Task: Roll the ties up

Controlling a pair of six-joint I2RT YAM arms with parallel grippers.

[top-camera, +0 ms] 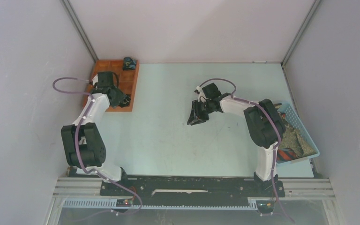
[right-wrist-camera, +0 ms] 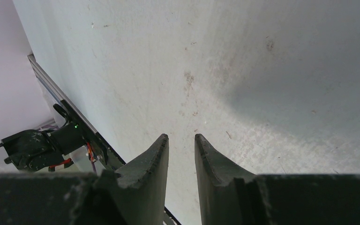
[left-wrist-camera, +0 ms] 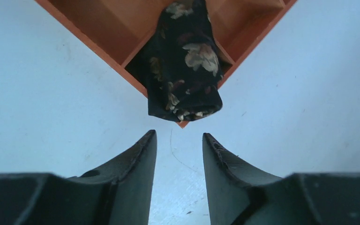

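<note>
A black tie with pale flowers [left-wrist-camera: 183,65] lies bundled in the front corner compartment of the orange divided box [top-camera: 136,84], partly over its rim. My left gripper hangs over the box, fingertips apart with nothing between them. Another dark patterned bundle [top-camera: 129,63] sits in a back compartment. My right gripper [top-camera: 193,121] is over the middle of the table; in the right wrist view its fingers [right-wrist-camera: 154,164] are apart, with bare surface between them.
A light blue basket [top-camera: 309,140] of ties or cloths stands at the right edge, partly behind the right arm. The table [top-camera: 159,140] is clear between box and basket. Walls bound the back and both sides.
</note>
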